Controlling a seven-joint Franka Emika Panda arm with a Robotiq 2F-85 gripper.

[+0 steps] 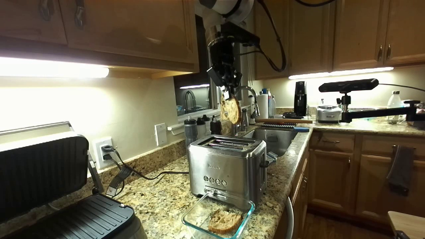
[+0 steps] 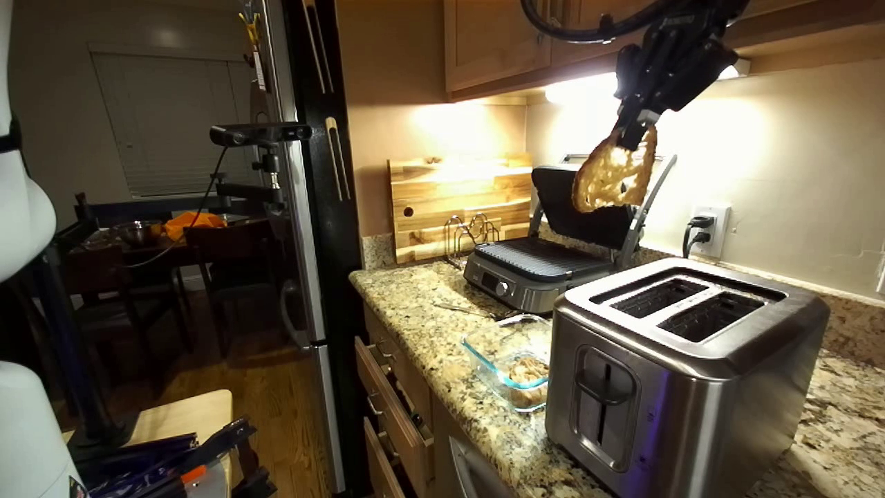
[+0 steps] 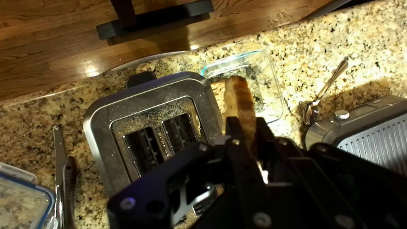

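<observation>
A slice of bread [image 1: 231, 111] hangs upright from my gripper [image 1: 227, 94], whose fingers are shut on its upper edge. Below it stands the steel toaster [image 1: 227, 171], with clear air between the bread and the slots. In exterior view 2 the toaster's two slots [image 2: 684, 307] look empty, and the held bread [image 2: 614, 174] appears above and behind them. From the wrist, the bread [image 3: 240, 99] shows edge-on between the fingers, to the right of the toaster [image 3: 103, 126]. A second bread slice [image 1: 224, 221] lies in a glass dish [image 1: 249, 211] in front of the toaster.
An open contact grill [image 1: 91, 215] stands near the dish, its lid raised. A spoon [image 3: 324, 91] lies between dish and grill. Beyond the toaster's other side are a knife [image 3: 59, 152] and a blue-rimmed container [image 3: 47, 198]. The wall cabinet [image 1: 131, 36] overhangs the counter.
</observation>
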